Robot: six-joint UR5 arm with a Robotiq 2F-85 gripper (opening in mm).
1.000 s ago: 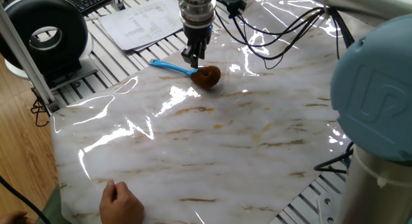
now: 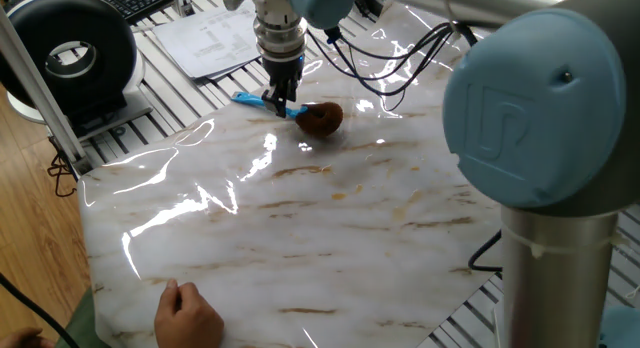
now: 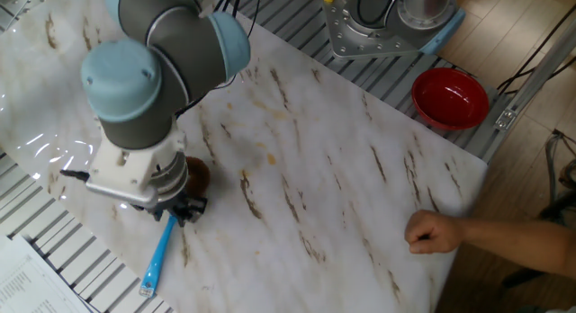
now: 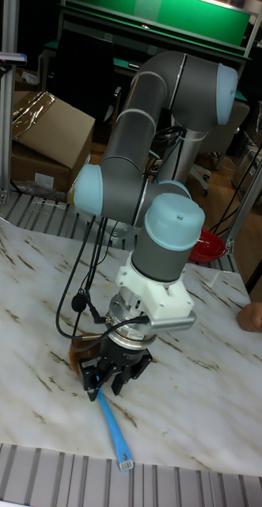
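Observation:
A brush with a blue handle (image 4: 114, 429) and a round brown head (image 2: 320, 119) lies on the marble-patterned tabletop (image 2: 270, 228) near its edge. My gripper (image 4: 105, 392) points down over the brush, around where the handle meets the head. Its black fingers stand apart in exterior view 3, so it is open. The handle runs out from beneath the fingers there; whether any finger touches it I cannot tell. From above, the arm partly covers the brown head (image 3: 198, 175).
A red bowl (image 3: 450, 99) stands near the robot's base. A person's fist (image 3: 432, 232) rests at the table's edge. Papers (image 2: 208, 40) lie on the slatted surface beyond the sheet. Cables (image 2: 405, 68) hang beside the wrist. The middle of the tabletop is clear.
My gripper has moved left in exterior view 1, from above the brush head to the near end of the handle, and lower. The brush has not moved.

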